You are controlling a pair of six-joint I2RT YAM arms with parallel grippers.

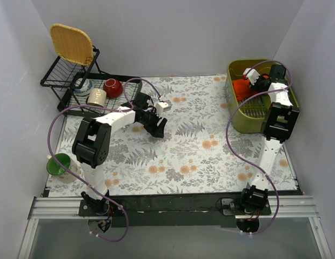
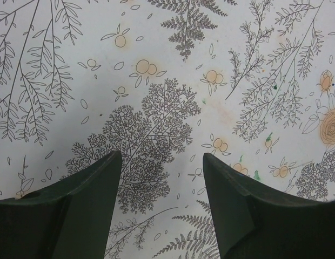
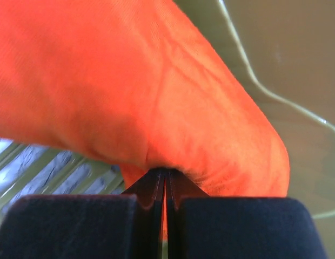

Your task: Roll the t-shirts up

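Note:
An orange t-shirt [image 1: 242, 89] lies in the green basket [image 1: 238, 121] at the back right. My right gripper [image 1: 260, 83] is down inside the basket; in the right wrist view its fingertips [image 3: 151, 186] are shut against the orange cloth [image 3: 146, 86], and whether any fabric is between them is hidden. My left gripper [image 1: 156, 129] hangs over the bare floral mat at centre left, its fingers [image 2: 86, 210] apart with nothing between them.
A black dish rack [image 1: 65, 86] with bowls, a cup and a wicker board stands at the back left. A green mug [image 1: 58, 164] sits at the front left. The middle of the mat [image 1: 194, 167] is clear.

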